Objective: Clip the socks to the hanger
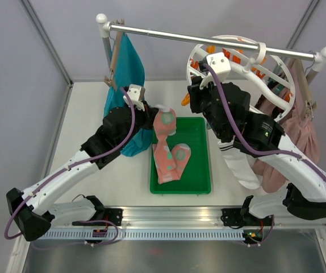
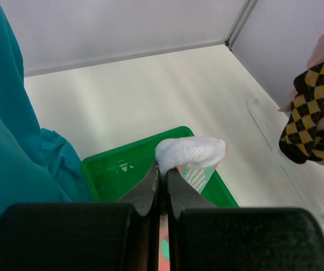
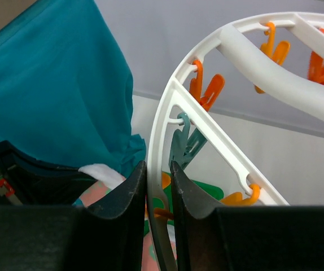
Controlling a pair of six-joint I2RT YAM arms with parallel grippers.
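My left gripper is shut on the white end of a pink sock with green dots (image 1: 163, 128), which hangs down toward the green tray (image 1: 199, 190). A second dotted pink sock (image 1: 182, 152) lies in that tray, touching the first. The white round hanger (image 1: 243, 69) hangs from the metal bar. My right gripper is shut on its curved outer rim, close to an orange clip that its fingers partly hide. A teal clip (image 3: 187, 144) and an orange clip (image 3: 206, 90) dangle from the rim nearby, both empty.
Teal cloth (image 1: 129, 71) hangs at the left, beside my left gripper. Checkered socks (image 2: 314, 107) and white socks (image 1: 241, 166) hang from the hanger's right side. Pink cloth (image 1: 305, 136) hangs at the far right. The overhead bar (image 1: 180, 37) spans both arms.
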